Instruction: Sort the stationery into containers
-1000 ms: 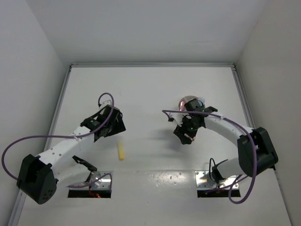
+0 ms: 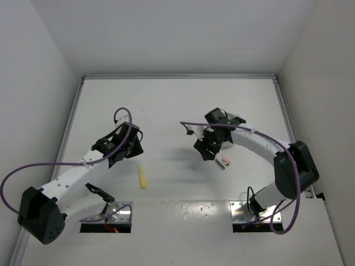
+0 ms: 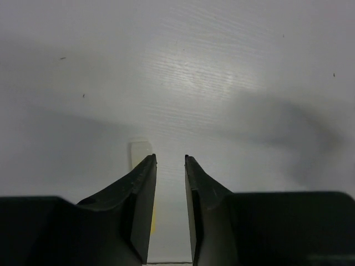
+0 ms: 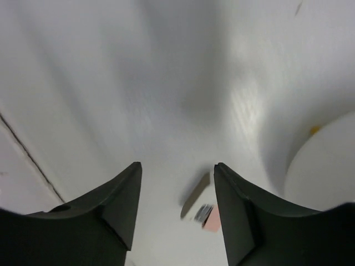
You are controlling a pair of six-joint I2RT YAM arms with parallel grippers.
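Observation:
A yellow stick with a pale, clear end [image 2: 142, 176] lies on the table at front left. My left gripper [image 2: 133, 151] hangs beyond it; in the left wrist view its pale end [image 3: 141, 148] shows beside the left finger. The left fingers stand a little apart, table and a sliver of the yellow stick showing between them. A small pink and white block [image 2: 223, 161], perhaps an eraser, lies at right. My right gripper [image 2: 207, 154] is above the table, left of that block and open. In the right wrist view the block [image 4: 202, 212] is partly behind the right finger. A round white container [image 4: 324, 166] stands beyond it.
In the top view my right arm covers most of the container. A small orange bit [image 4: 315, 129] peeks out at its edge. The middle of the table [image 2: 172, 122] is clear. A metal rail [image 2: 183, 76] borders the back.
My right gripper has moved left and slightly back, uncovering the pink and white block, while its arm now hides more of the container. The left gripper has shifted slightly left.

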